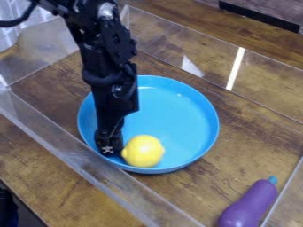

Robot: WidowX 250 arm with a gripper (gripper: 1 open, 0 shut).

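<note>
A black robot arm (109, 62) reaches down from the top into a blue bowl (183, 115). Its gripper (112, 140) is low at the bowl's left side, open, its tips just left of a yellow round object (142, 151) that lies in the bowl. Whether the tips touch it is hard to tell in the dark, small view.
A purple eggplant-shaped object (247, 204) lies on the wooden table at the lower right, outside the bowl. Clear plastic edges run along the lower left and right. The table at the upper right has a white strip and a small white patch on it.
</note>
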